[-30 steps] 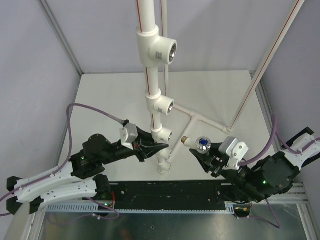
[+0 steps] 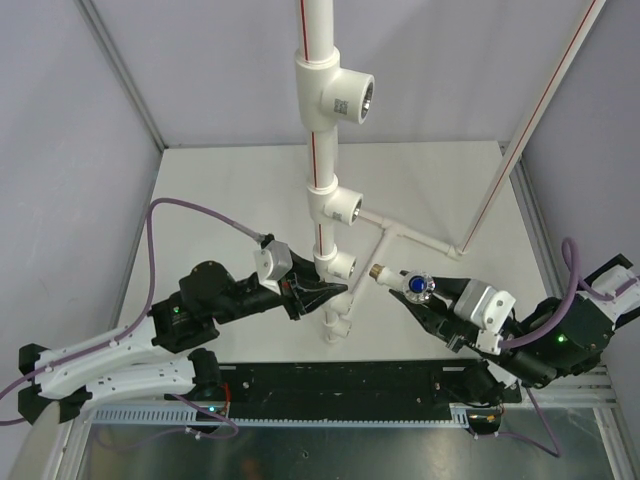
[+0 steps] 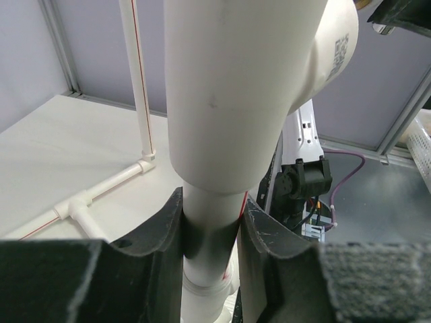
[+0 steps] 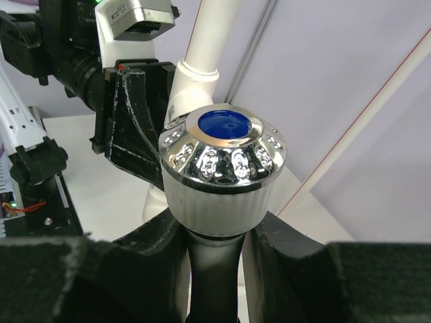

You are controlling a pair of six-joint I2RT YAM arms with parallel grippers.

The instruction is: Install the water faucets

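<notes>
A white vertical pipe (image 2: 317, 80) carries several tee sockets with metal-rimmed openings facing right (image 2: 342, 205). My left gripper (image 2: 322, 293) is shut on this pipe just below a tee. My right gripper (image 2: 430, 295) is shut on a faucet (image 2: 418, 286) (image 4: 222, 161) with a chrome body, blue cap and white inlet. Its brass threaded end points left toward the lower sockets, apart from them in the top view.
A thinner pipe run (image 2: 430, 242) lies behind on the white board (image 2: 220, 170), joining an upright pipe at the right. Grey walls (image 2: 70, 180) close in the sides and back.
The right arm with the faucet has moved right compared with about a second ago. The pipe and left arm have shifted right over the last second.
</notes>
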